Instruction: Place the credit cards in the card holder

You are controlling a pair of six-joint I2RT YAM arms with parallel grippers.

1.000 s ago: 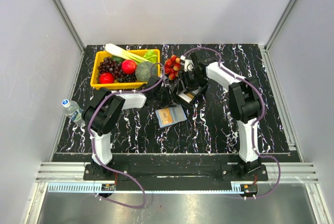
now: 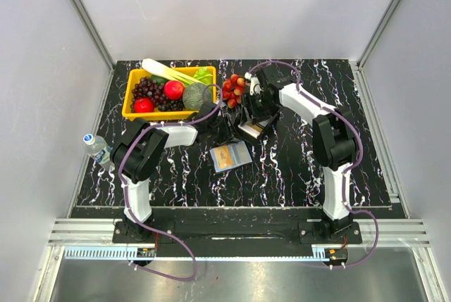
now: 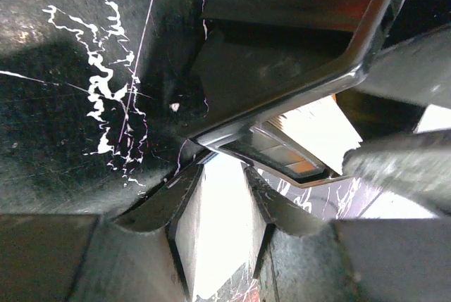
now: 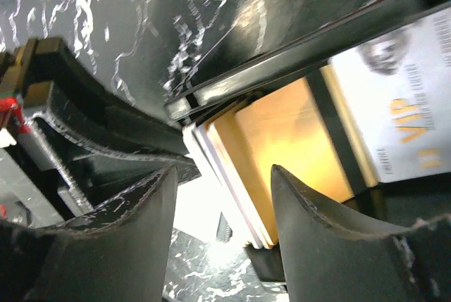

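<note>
The black card holder (image 2: pixel 266 127) lies tilted on the dark marbled table in the top view. In the right wrist view, a stack of cards (image 4: pixel 236 175) stands at its near end, beside a tan card (image 4: pixel 292 136). Around that stack, my right gripper is part open; its left finger (image 4: pixel 161 200) stands apart from the cards and its other finger is close to them. At the holder's edge, my left gripper is part open, with pale background visible through its gap. A white card (image 3: pixel 324 129) shows close to the right gripper's fingers (image 3: pixel 405 168).
A translucent sheet (image 2: pixel 242 153) with an orange card (image 2: pixel 223 157) lies in front of the holder. Behind are a yellow fruit basket (image 2: pixel 169 115) and strawberries (image 2: pixel 232 89). A water bottle (image 2: pixel 97 148) stands at far left. The table's right front is clear.
The right arm's elbow and cable have shifted slightly, and its gripper has moved a little over the holder. The left arm, the holder and the sheet look unmoved.
</note>
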